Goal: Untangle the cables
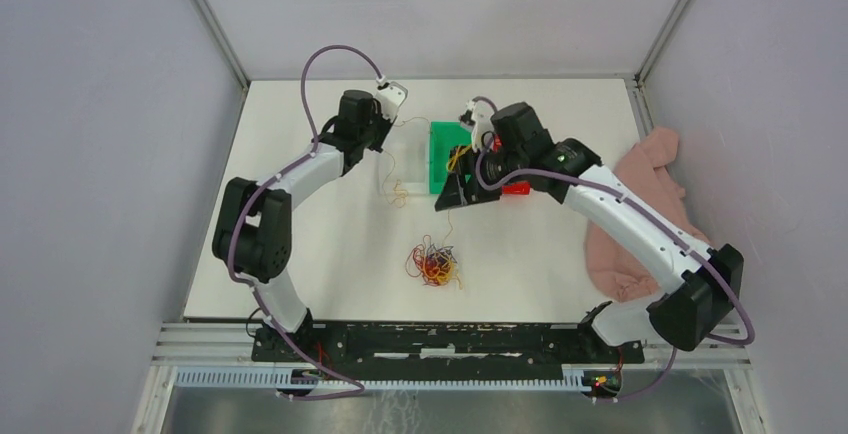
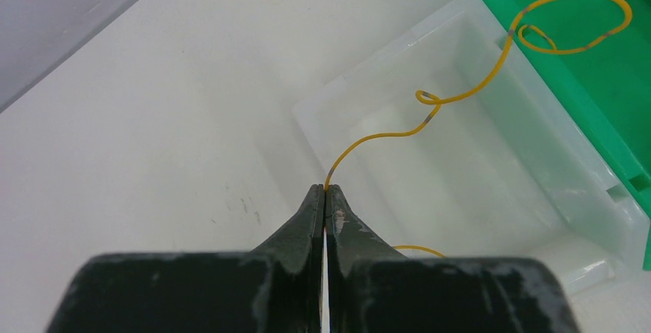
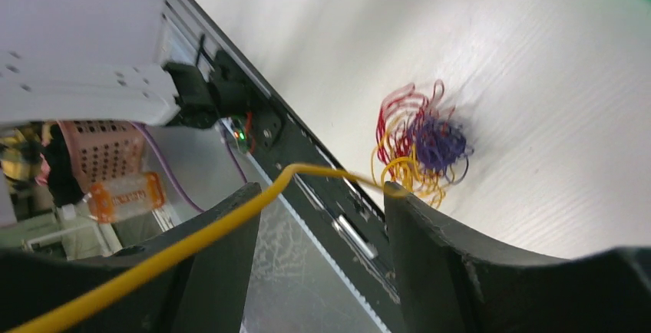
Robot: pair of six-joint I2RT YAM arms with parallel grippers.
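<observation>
My left gripper is shut on a yellow cable (image 2: 384, 135), high over the white box (image 1: 405, 179); the cable curls away toward the green box and also hangs below the fingertips. My right gripper has its fingers apart, with a yellow strand crossing blurred in front of them; whether it rests on them I cannot tell. A tangled pile of red, yellow and purple cables (image 1: 433, 265) lies on the table below the right gripper, toward the front edge.
A green box (image 1: 440, 129) and a red box (image 1: 516, 188), partly hidden by the right arm, stand beside the white box. A pink cloth (image 1: 640, 224) lies at the right. The table's left side is clear.
</observation>
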